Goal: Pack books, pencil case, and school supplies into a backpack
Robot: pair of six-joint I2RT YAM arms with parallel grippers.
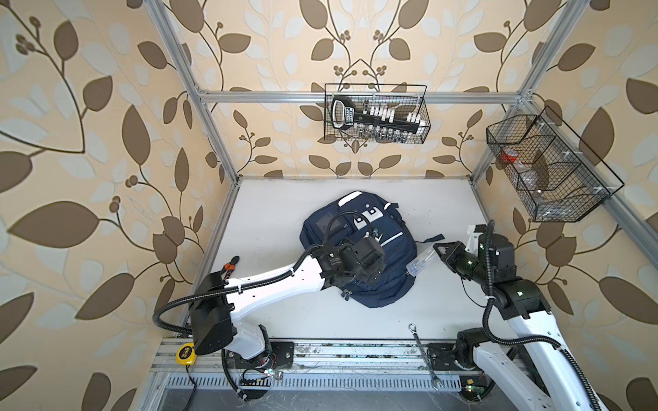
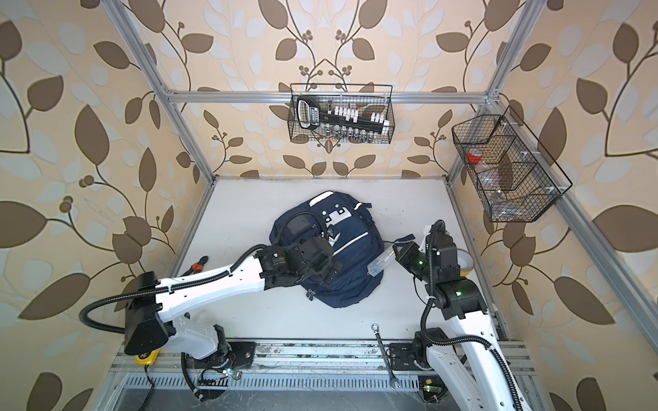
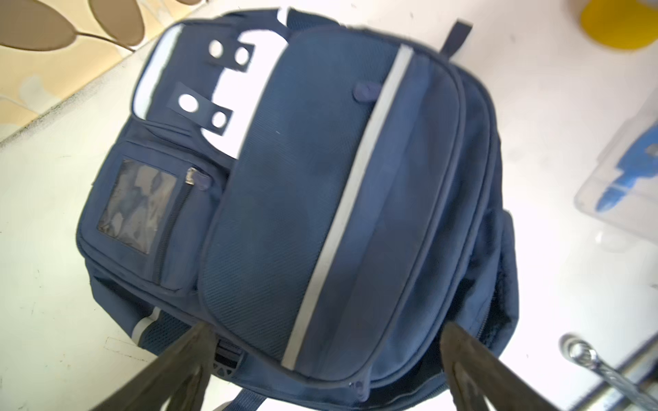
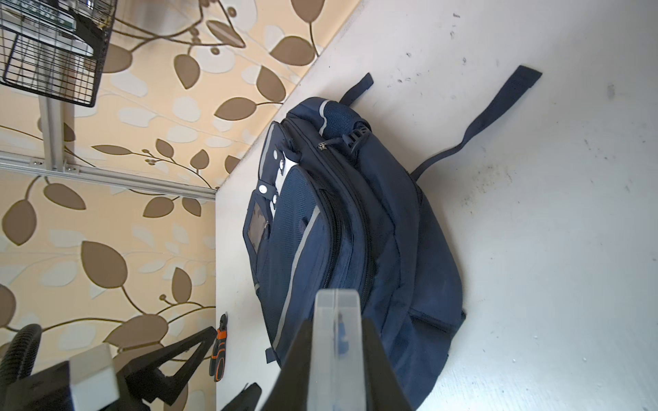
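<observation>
A dark blue backpack [image 1: 395,281] lies on the white table with its front panel up. Above it hangs my left gripper [image 1: 373,263], its fingers [image 3: 164,380] spread apart with only the bag in the view between them. My right gripper is shut on a clear plastic case [image 4: 336,328]. Something blue shows inside that case, which extends from the fingers toward the bag's right side in the top left view [image 1: 421,261]. In the right wrist view the bag's zippered side [image 4: 356,226] faces me; whether its main compartment is open I cannot tell.
A yellow item [image 3: 620,24] stands right of the bag. Pliers [image 2: 195,265] lie at the table's left edge and a wrench [image 1: 421,352] at the front. Wire baskets [image 1: 377,116] hang on the walls. Bare table lies behind the bag.
</observation>
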